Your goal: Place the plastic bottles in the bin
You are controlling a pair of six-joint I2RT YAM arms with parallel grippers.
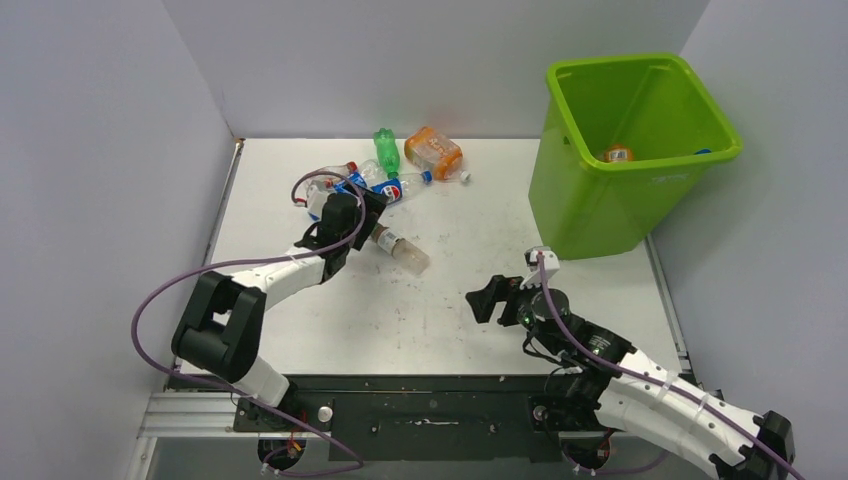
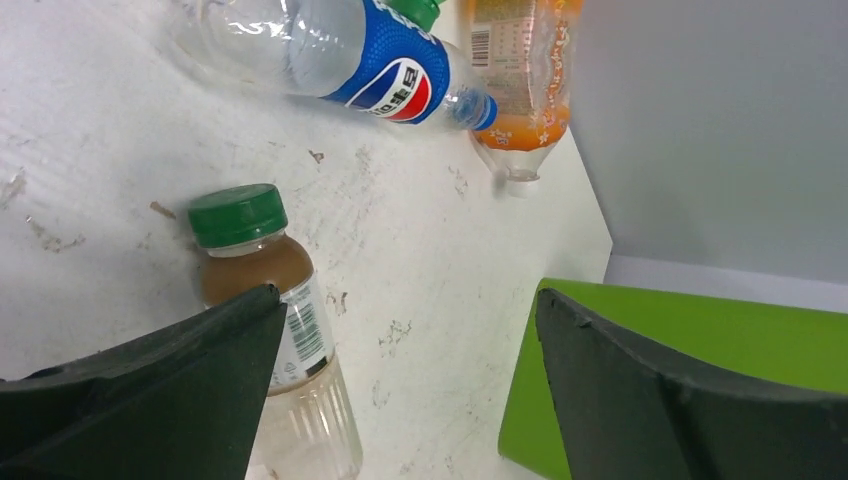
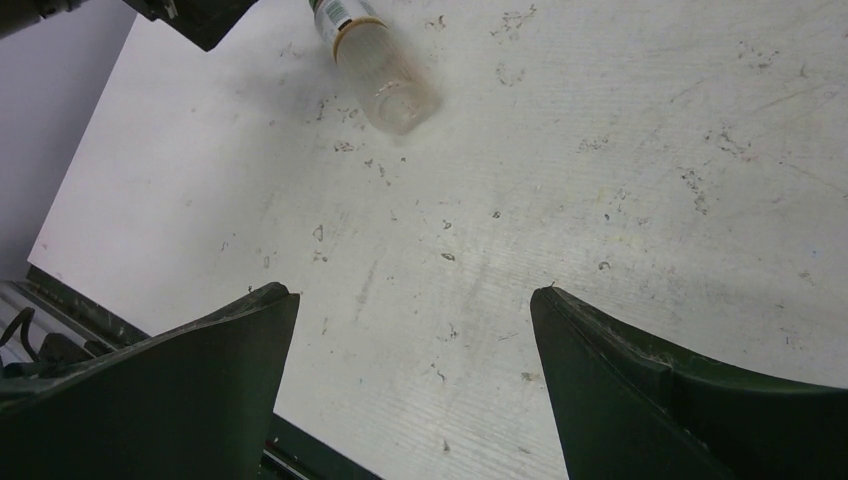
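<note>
A clear bottle with a green cap and brown neck lies on the table near the middle; its base points toward my right arm. Above its cap end hovers my left gripper, fingers open. In the left wrist view that bottle shows partly behind the left finger, not held. My right gripper is apart from every bottle, with bare table between its parted fingers. Behind lie a Pepsi bottle, a green bottle, an orange-labelled bottle and others. The green bin stands at the back right.
An orange-labelled item and something blue are inside the bin. Walls close off the back and sides. The front middle of the table is clear. Purple cables run along both arms.
</note>
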